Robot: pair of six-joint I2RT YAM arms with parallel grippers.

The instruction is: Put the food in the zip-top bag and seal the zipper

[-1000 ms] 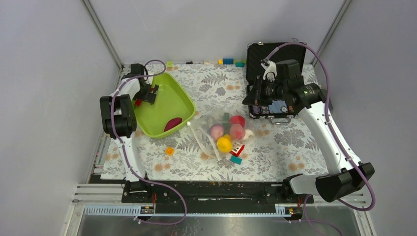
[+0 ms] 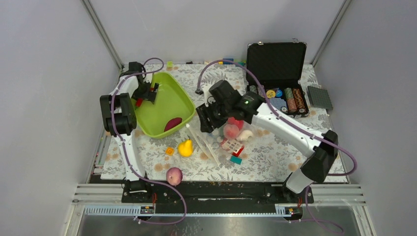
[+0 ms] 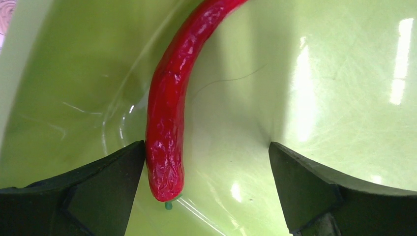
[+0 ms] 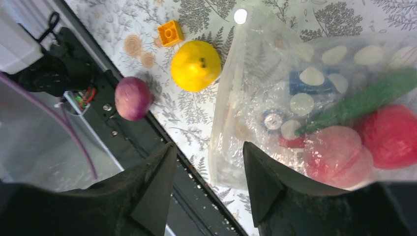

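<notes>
Inside the green tub (image 2: 164, 103) my left gripper stands open around a red chilli pepper (image 3: 166, 123), which lies by its left finger. My right gripper, part open and empty, hangs over the clear zip bag (image 4: 231, 123) holding red fruit and a green vegetable. Outside the bag, a yellow pear (image 2: 185, 147) lies on the table and an onion (image 2: 174, 176) at the front edge. A purple item (image 2: 173, 123) lies in the tub.
An open black case (image 2: 275, 69) stands at the back right, a grey pad (image 2: 319, 97) beside it. Small toy blocks (image 2: 169, 151) lie about the table. The right part of the table is mostly clear.
My right arm has swung left over the bag. The onion has rolled out toward the front edge and the pear has moved left out of the bag. The left arm is nearly unchanged.
</notes>
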